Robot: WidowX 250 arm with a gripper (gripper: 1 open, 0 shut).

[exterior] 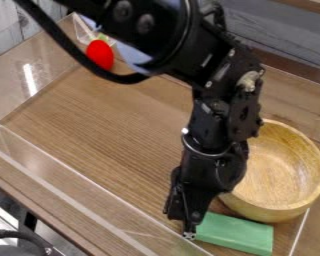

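Observation:
My gripper (187,222) hangs low over the near right of the wooden tray, its fingertips down at the left end of a green rectangular block (238,233). It looks shut, and I see nothing clearly between its fingers. The block lies flat along the tray's near clear edge. A round wooden bowl (286,172) sits just behind the block, partly hidden by my gripper and wrist.
A red object (100,55) stands at the back left, with a pale bluish item partly behind the arm. The middle and left of the tray floor (96,120) are clear. Clear walls border the tray.

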